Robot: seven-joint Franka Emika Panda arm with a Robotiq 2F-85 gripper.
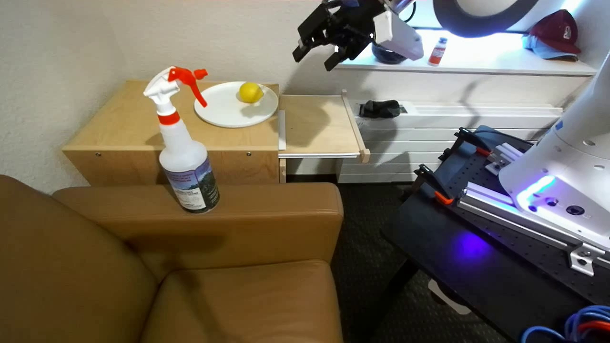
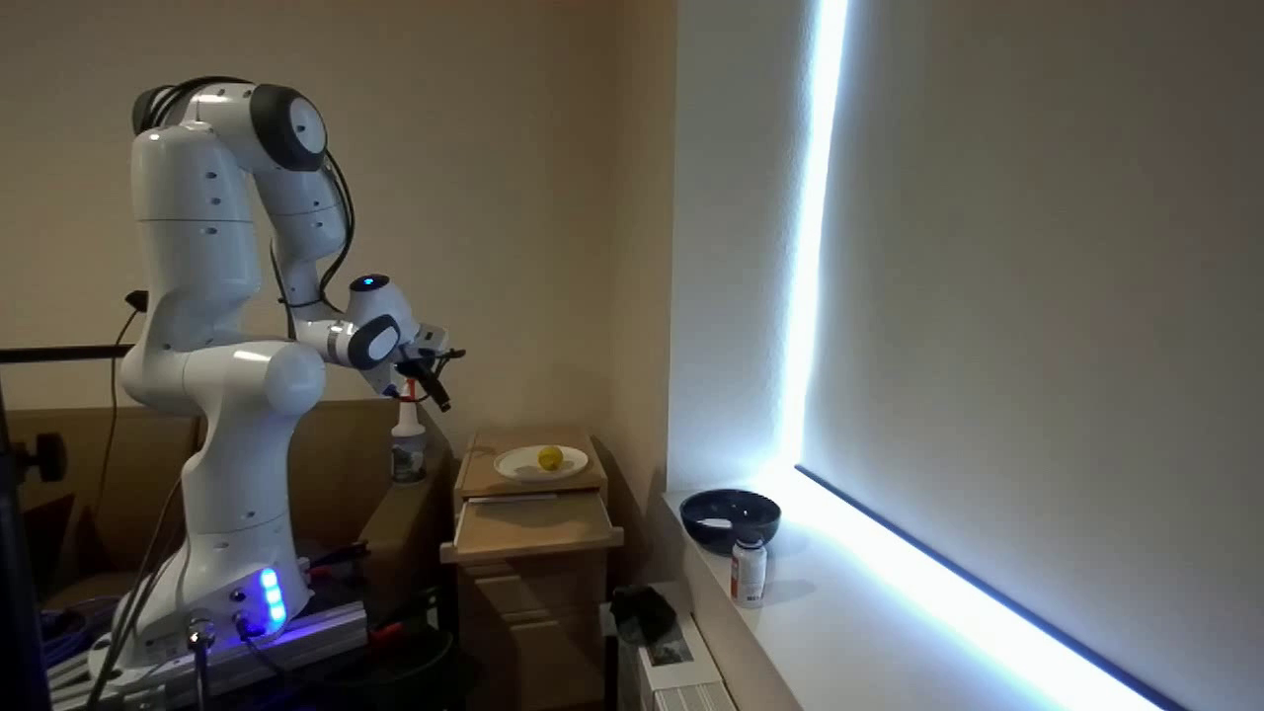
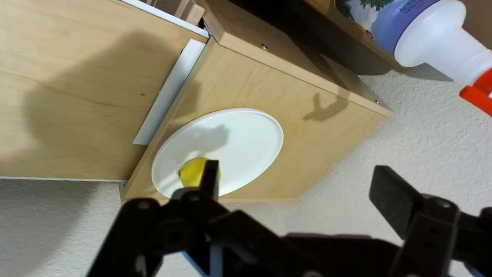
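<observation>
My gripper (image 1: pixel 311 61) is up in the air in front of the wall, above the pulled-out wooden shelf (image 1: pixel 311 123). In the wrist view its two black fingers stand wide apart, with nothing between them. A yellow lemon (image 1: pixel 250 92) rests on the white plate (image 1: pixel 226 114), on top of the wooden cabinet (image 1: pixel 128 126); the gripper is well clear of both. Seen from the wrist, the left finger partly covers the lemon (image 3: pixel 191 172). A spray bottle (image 1: pixel 186 154) with a red trigger stands upright on the sofa's armrest.
On the windowsill are a dark bowl (image 2: pixel 731 519), a small pill bottle (image 2: pixel 748 571) and a maroon cap (image 1: pixel 554 34). A black cloth-like item (image 1: pixel 380 108) lies on the white radiator (image 1: pixel 452 114). The brown sofa (image 1: pixel 251 223) fills the foreground.
</observation>
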